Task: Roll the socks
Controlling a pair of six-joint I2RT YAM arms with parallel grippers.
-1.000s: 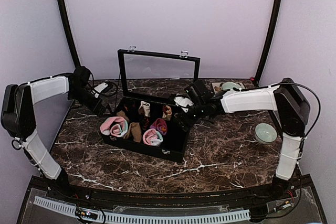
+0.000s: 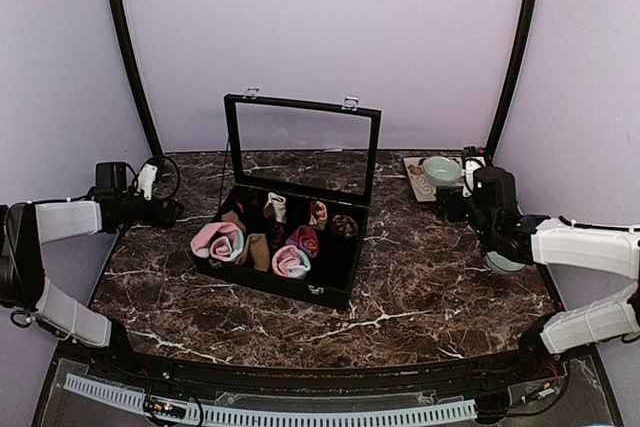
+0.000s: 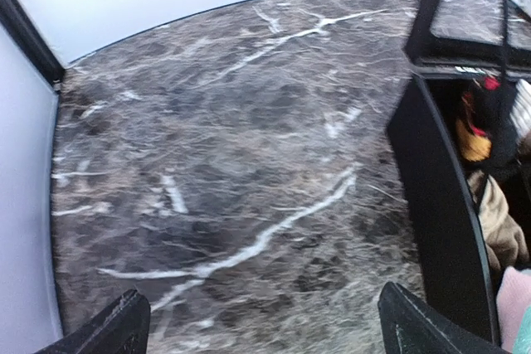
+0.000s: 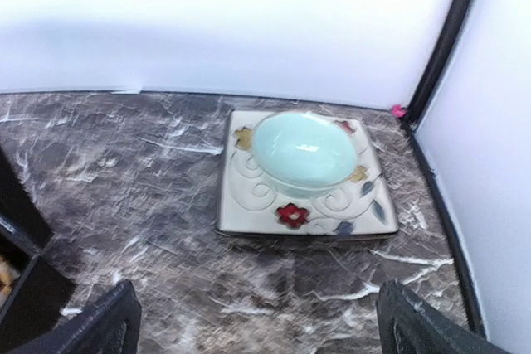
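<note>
Rolled socks fill most of the black compartment box in the top view: a pink and mint roll (image 2: 217,241) at the left, another pink roll (image 2: 291,262) in front, a purple roll (image 2: 303,239), a white sock (image 2: 276,207), a red and cream roll (image 2: 318,214) and a brown patterned roll (image 2: 344,226) at the back right. My left gripper (image 2: 176,211) is left of the box, its fingers (image 3: 423,325) wide apart over bare table. Well to the right of the box, my right gripper (image 2: 447,207) is also open and empty, its fingers (image 4: 95,325) spread in front of the trivet.
The black box (image 2: 270,283) has its framed glass lid (image 2: 305,102) raised at the back. A tile trivet (image 4: 249,218) carries a pale green bowl (image 4: 305,151); a second bowl (image 2: 505,265) is partly behind the right arm. The table's front (image 2: 400,332) is clear.
My right gripper has left the brown patterned roll in the box and swung far right towards the trivet. The left gripper has drawn back left. The rolls stay in the box.
</note>
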